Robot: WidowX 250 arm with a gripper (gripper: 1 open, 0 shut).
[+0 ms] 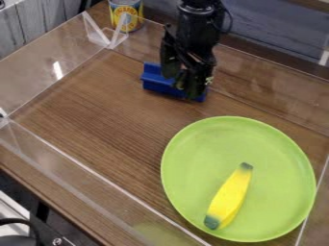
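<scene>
The black gripper [189, 69] is lowered over a blue block [162, 81] on the wooden table at the upper middle, covering its right part; its fingertips are dark and hard to make out. A yellow banana [229, 197] with a dark tip lies on a large green plate [213, 154] at the lower right.
A can [126, 13] stands at the back left beside a clear plastic piece [106, 35]. Clear side walls edge the table at left and right. The middle-left of the table [96, 125] is bare.
</scene>
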